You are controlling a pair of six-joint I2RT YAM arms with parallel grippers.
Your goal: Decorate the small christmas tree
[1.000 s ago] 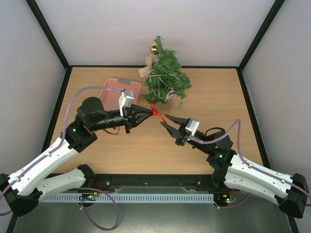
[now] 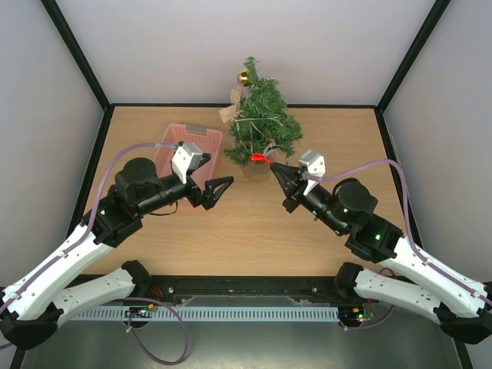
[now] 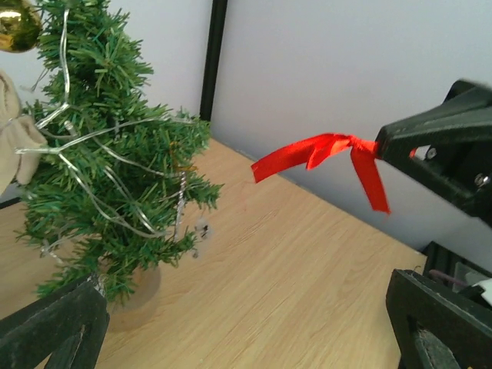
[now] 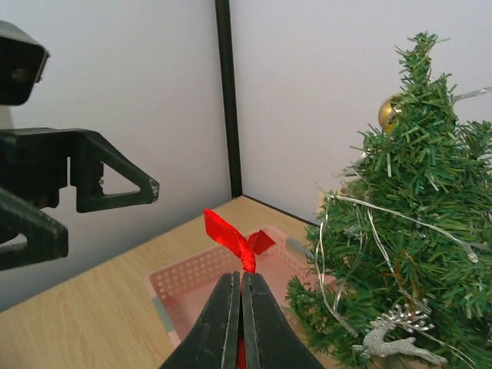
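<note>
A red ribbon bow is pinched in my right gripper, which is shut on it; its tails hang free in the left wrist view. In the top view the bow is in front of the lower branches of the small tree. My left gripper stands open to the left, nothing between its fingers. On the tree are a gold ball, a light string, a beige bow at its left and a silver reindeer low down.
Left of the tree, a pink basket stands on the table, partly behind the left gripper; what shows of its inside in the right wrist view looks empty. Bare wood covers the front middle of the table.
The bow went from between both grippers to the right one alone. My left gripper opened and drew back left; my right gripper shut and carried the bow toward the tree.
</note>
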